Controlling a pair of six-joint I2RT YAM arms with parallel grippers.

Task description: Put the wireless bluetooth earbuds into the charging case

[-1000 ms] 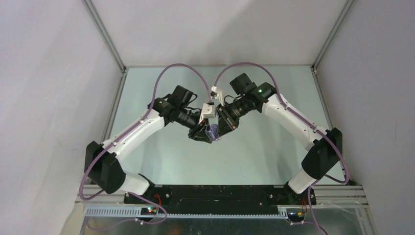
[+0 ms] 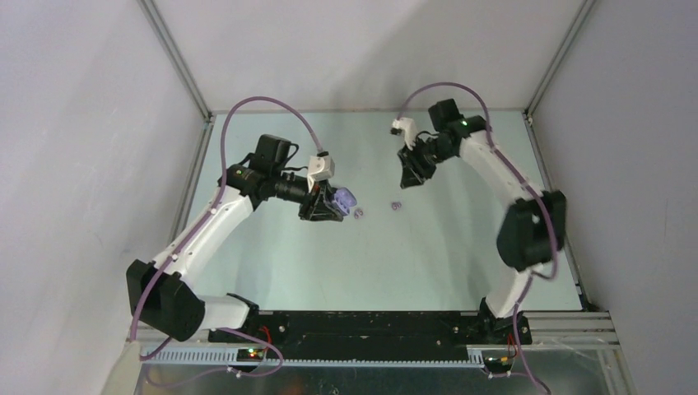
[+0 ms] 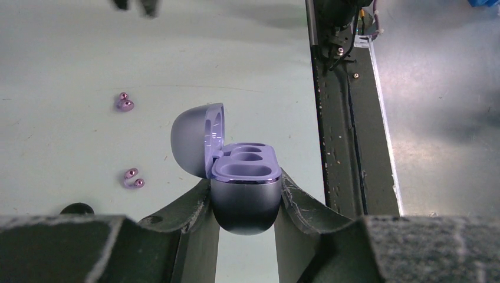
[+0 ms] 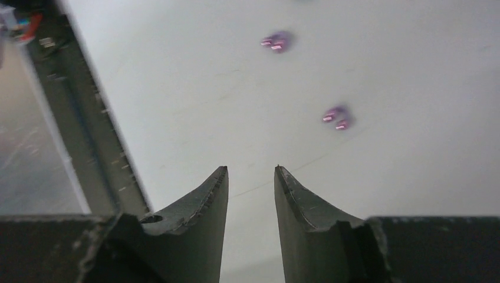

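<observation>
A lilac charging case (image 3: 244,194) with its lid raised and empty-looking earbud slots is held in my left gripper (image 2: 329,210), which is shut on it. Two lilac earbuds lie separately on the white table: one (image 2: 358,213) just right of the case in the top view, the other (image 2: 396,206) farther right; both also show in the left wrist view (image 3: 125,103) and, blurred, in the right wrist view. My right gripper (image 2: 411,173) is raised up and to the right of them, its fingers apart with nothing seen between them.
The white table (image 2: 370,271) is mostly clear around the earbuds. A dark rail (image 2: 370,329) runs along its front edge, and walls stand at both sides and behind.
My right gripper has pulled away from the case toward the back right. My left gripper, holding the case, has moved left and slightly back, uncovering the earbuds on the table.
</observation>
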